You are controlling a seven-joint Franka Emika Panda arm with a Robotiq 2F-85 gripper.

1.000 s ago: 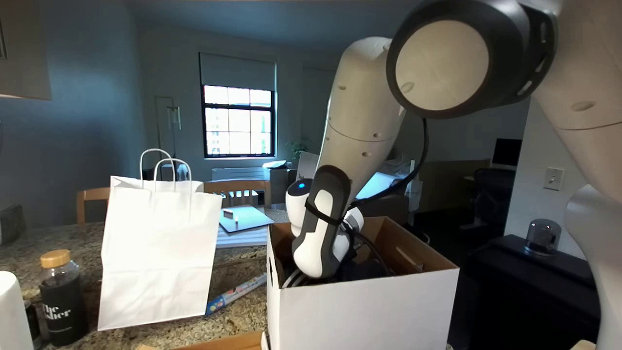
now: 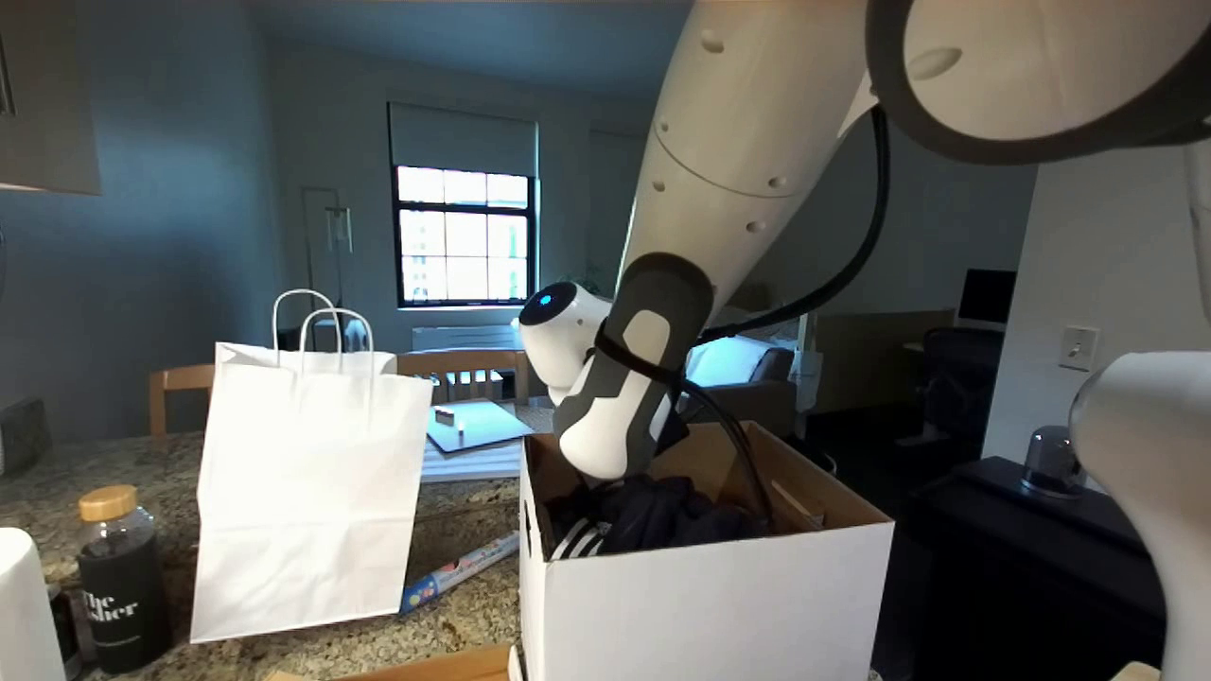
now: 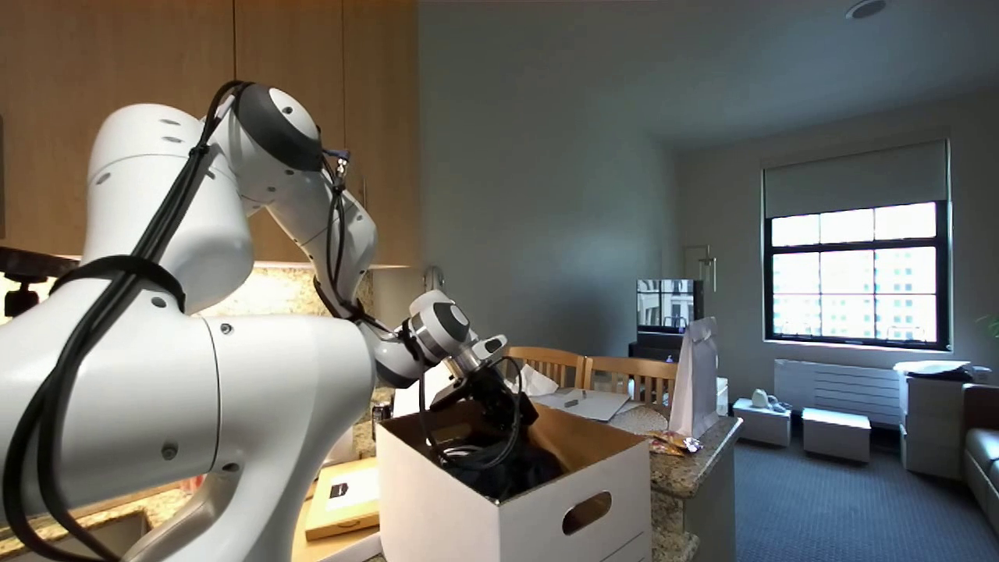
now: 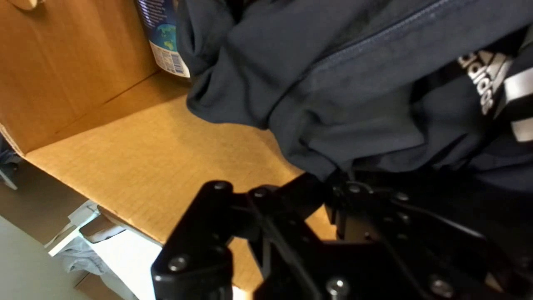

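A dark navy adidas garment [image 4: 359, 100] with white stripes and a zip or seam line is bunched inside the white cardboard box [image 2: 715, 613]. My gripper is shut, reaching down into the box. In the wrist view, folds of the cloth draw to a point at the fingertips, where a thin bit appears pinched between them. The exact contact is dark. From the second exterior view, the black gripper [image 3: 501, 403] shows by the box's far inner wall, with dark cloth below it.
Beside the garment in the box stands a blue labelled container [image 4: 165, 37]. A white paper bag [image 2: 312, 499], a bottle [image 2: 119, 579] and a colourful tube [image 2: 460, 571] occupy the counter left of the box. The box walls closely surround the gripper.
The wrist has risen and shifted a little left in exterior view 1. More dark cloth now shows above the box's near rim, below the hand.
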